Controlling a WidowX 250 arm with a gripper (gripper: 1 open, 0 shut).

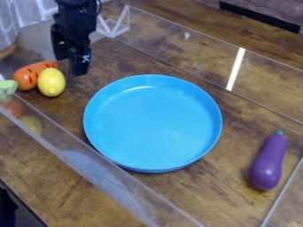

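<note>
My dark gripper point(73, 55) hangs at the upper left, open, just above and behind a yellow lemon-like object point(51, 82) and an orange-red carrot-like object point(28, 78). Nothing shows between its fingers. A large empty blue plate point(151, 121) fills the middle. A purple eggplant point(268, 162) lies at the lower right.
Clear walls point(133, 195) border the wooden surface. A pale green object point(6, 88) is at the left edge, partly out of view. Bare wood lies behind the plate and around the eggplant.
</note>
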